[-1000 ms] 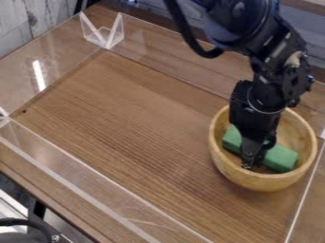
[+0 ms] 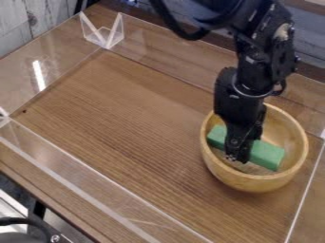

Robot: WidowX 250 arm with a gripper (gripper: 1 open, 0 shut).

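Observation:
A pale wooden bowl (image 2: 284, 169) sits at the right of the table, holding a green block (image 2: 260, 156) that lies tilted inside it. The black gripper (image 2: 237, 139) reaches down from the top right over the bowl's left half, its lower end at the block's left part. Its fingertips are dark and overlap the block, so whether they grip it is unclear.
The wooden table (image 2: 108, 123) is clear across its middle and left. A white wire-like holder (image 2: 105, 30) stands near the back left edge. Dark floor or frame shows at the lower left corner.
The gripper has moved up and left from deeper in the bowl. More of the green block now shows.

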